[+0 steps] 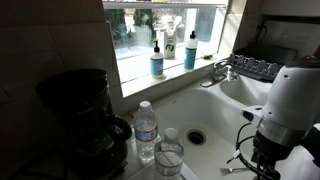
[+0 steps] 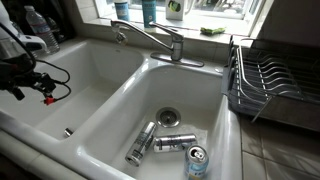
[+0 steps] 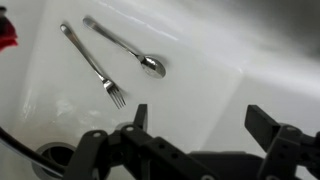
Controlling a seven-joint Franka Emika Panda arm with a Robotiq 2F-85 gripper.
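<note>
A fork and a spoon lie apart on the white basin floor in the upper left of the wrist view. My gripper is open above this floor, its two dark fingers wide apart with only bare white surface showing between them. Both utensils are off to the left of the fingers, untouched. In exterior view 1 the white arm reaches into the near basin from the right; a bit of cutlery shows beside it. The gripper's tips are hard to make out there.
The second basin holds two silver cans and a blue-and-white can. The faucet stands behind the divider. Water bottles and a coffee maker stand beside the sink. A dish rack is at the right.
</note>
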